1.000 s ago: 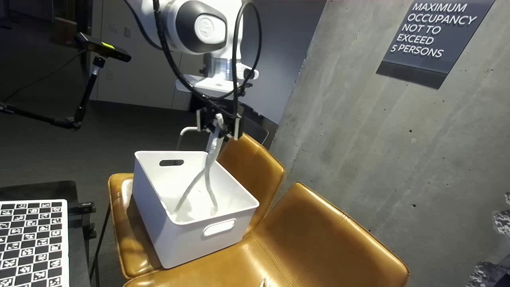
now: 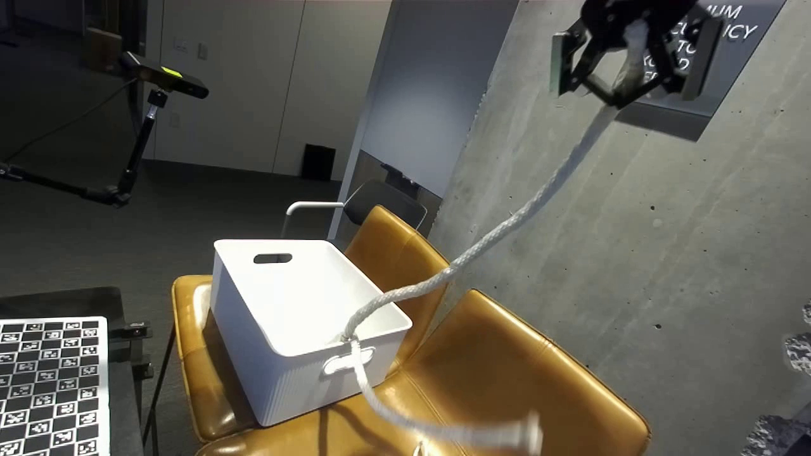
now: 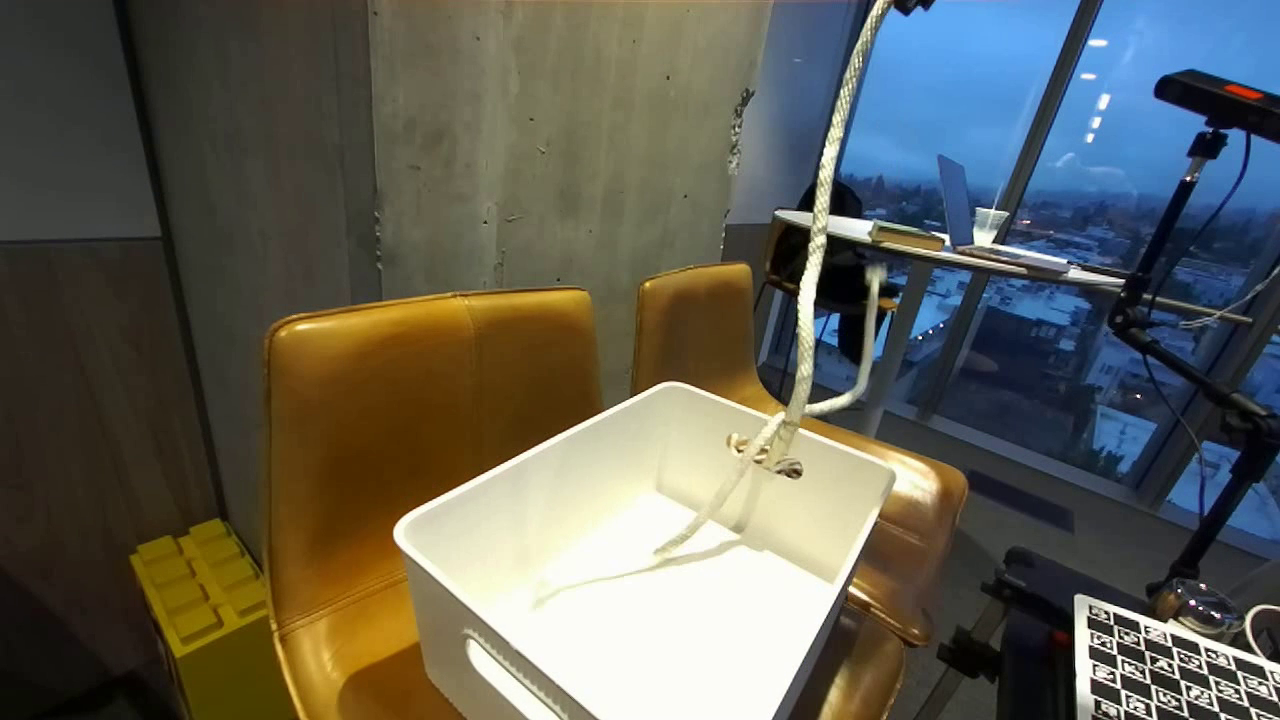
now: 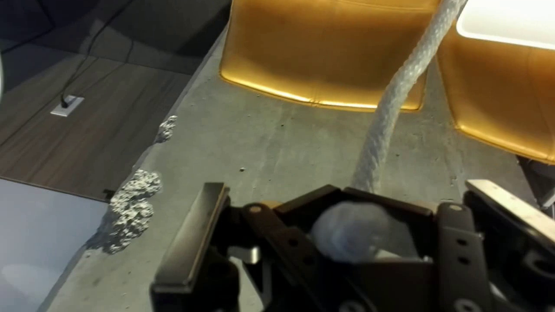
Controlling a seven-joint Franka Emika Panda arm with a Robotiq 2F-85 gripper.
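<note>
My gripper (image 2: 613,99) is high at the top right of exterior view 1, shut on a thick pale rope (image 2: 498,228). In the wrist view, the rope's short end (image 4: 351,232) pokes out among the gripper's (image 4: 341,190) black links. From there the rope slants down to the end rim of the white bin (image 2: 304,353). Beyond the rim its tail (image 2: 471,433) hangs outside, its tip blurred. In exterior view 2, a faint strand (image 3: 708,510) also shows inside the bin; I cannot tell how it joins the rest.
The bin sits on the seats of tan leather chairs (image 2: 517,365). A concrete wall (image 2: 684,228) rises behind them. A patterned board (image 2: 53,387) and a camera on an arm (image 2: 167,76) are at the left of exterior view 1.
My gripper has risen and moved right, away from above the bin, drawing the rope along. Earlier the rope hung into the bin; now it crosses the end rim with its tail outside.
</note>
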